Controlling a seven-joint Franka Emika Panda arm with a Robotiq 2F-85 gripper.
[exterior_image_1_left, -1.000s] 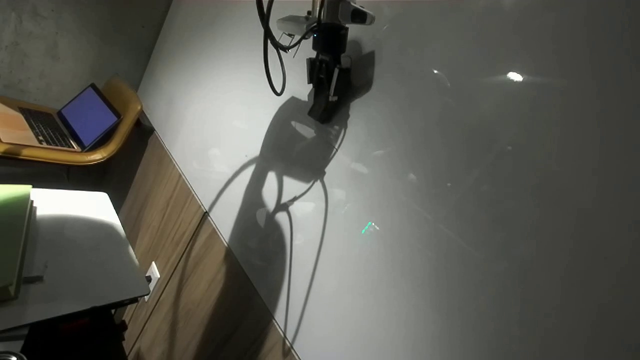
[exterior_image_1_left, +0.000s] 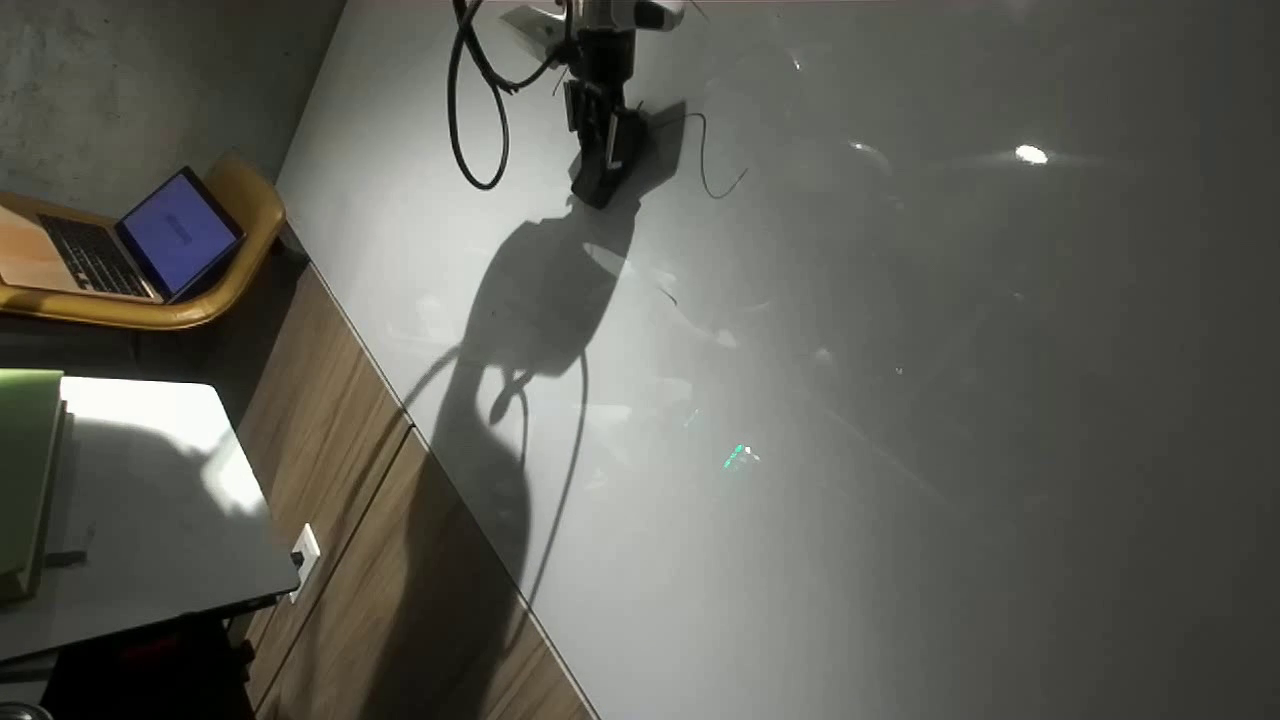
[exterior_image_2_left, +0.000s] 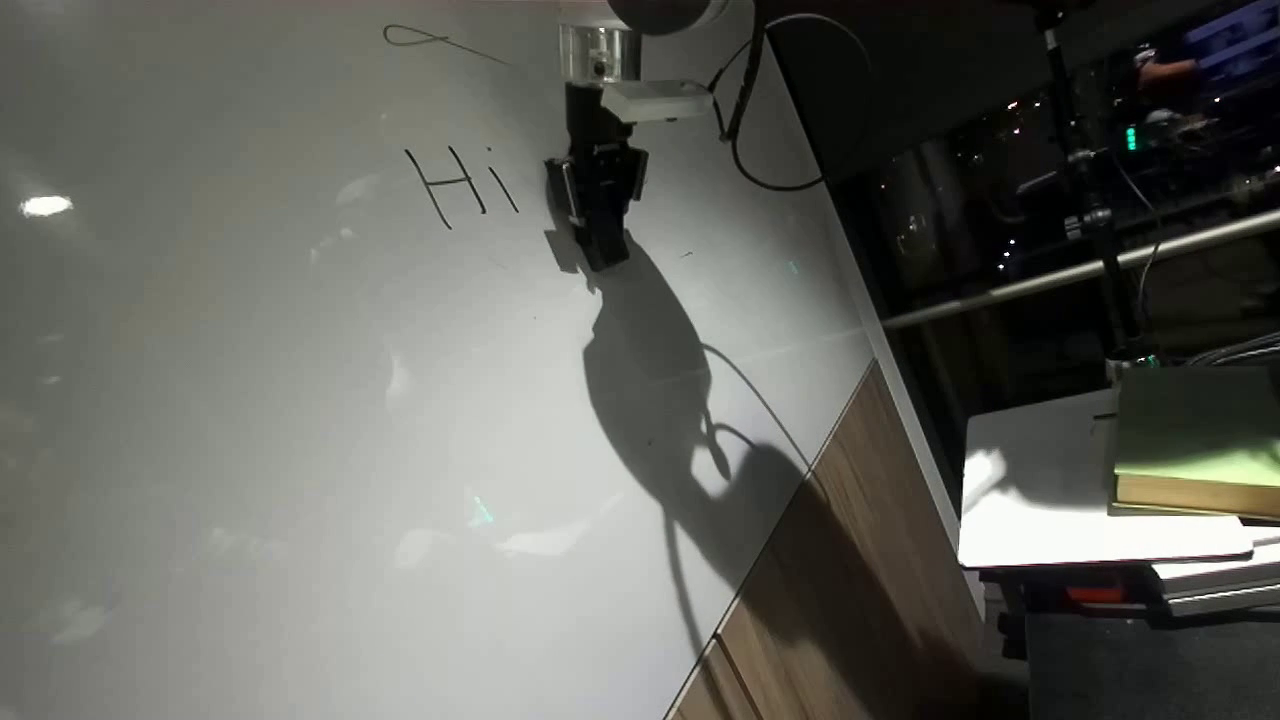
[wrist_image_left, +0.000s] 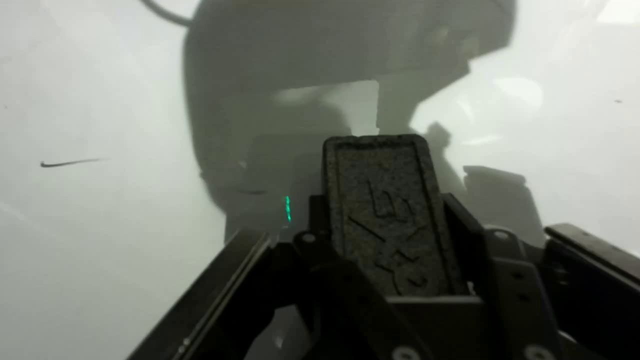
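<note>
A dark, speckled block that looks like an eraser (wrist_image_left: 387, 198), with scratched marks on its face, is clamped between the fingers of my gripper (exterior_image_1_left: 606, 150). Below it spreads a large white board surface (exterior_image_2_left: 300, 396). In exterior view 2, the handwritten word "Hi" (exterior_image_2_left: 462, 190) stands left of the gripper, and a thin looped line (exterior_image_2_left: 444, 43) lies farther up. Exterior view 1 has a thin dark curve (exterior_image_1_left: 705, 150) just right of the gripper. A short dark stroke (wrist_image_left: 72, 162) shows left of the block in the wrist view. Whether the block touches the board, I cannot tell.
The arm's shadow (exterior_image_1_left: 540, 300) darkens part of the board. Wood panels (exterior_image_1_left: 360, 516) run along one edge. Beyond it are a laptop (exterior_image_1_left: 180, 234) on a chair and a green book (exterior_image_2_left: 1200, 420) on a stand. Most of the board is bare.
In exterior view 1, my gripper and the block have shifted left and slightly up, and the shadow has moved too. The thin curve to its right now shows clearly. The grip looks unchanged.
</note>
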